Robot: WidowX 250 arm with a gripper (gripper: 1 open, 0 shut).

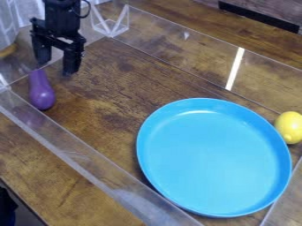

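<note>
A black robot gripper [56,55] hangs at the top left of the camera view, above and just behind a purple eggplant-like object [41,93] lying near the left clear wall. Whether its fingers are open or shut is hard to make out. A large blue plate [213,154] fills the lower right. A yellow object [287,126], like a lemon, is at the right edge.
The wooden surface [130,79] is bare in the middle and upper part. Clear plastic walls border it along the left and top. A pale object sits at the far left edge.
</note>
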